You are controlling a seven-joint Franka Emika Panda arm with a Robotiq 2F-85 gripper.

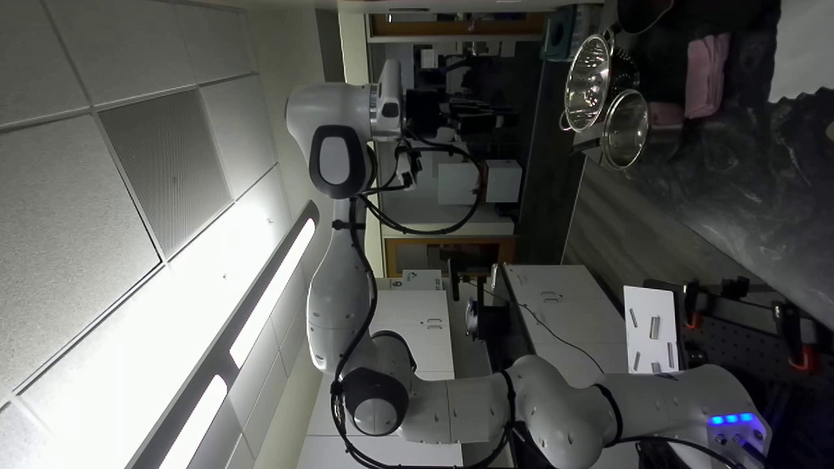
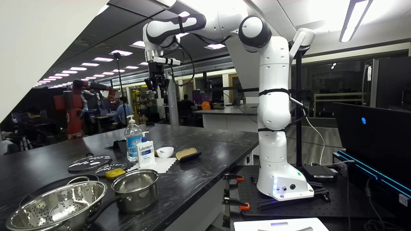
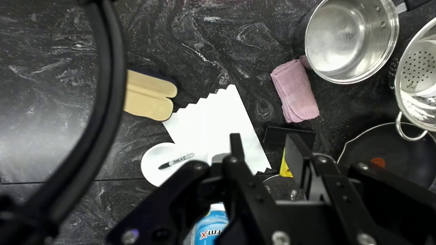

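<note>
High above the black table (image 3: 196,24), my gripper is open, and nothing sits between its fingers. It points downward from the raised arm, as exterior view 2 shows, where the gripper (image 2: 158,90) is well clear of everything. Below it in the wrist view lies a white sheet with a jagged edge (image 3: 212,118). A white bowl (image 3: 153,161) with a grey marker (image 3: 176,161) across it stands beside the sheet. A tan-topped brush-like object (image 3: 149,96) lies to the left, and a folded pink towel (image 3: 295,92) to the right.
A steel pot (image 2: 136,192) and a colander (image 2: 57,208) occupy one table end. The tall sanitizer bottle (image 2: 133,140) and lotion bottle (image 2: 146,154) stand close together. A yellow sponge (image 2: 114,173) and glass lids (image 2: 90,163) are nearby. Bare tabletop lies towards the table's far end.
</note>
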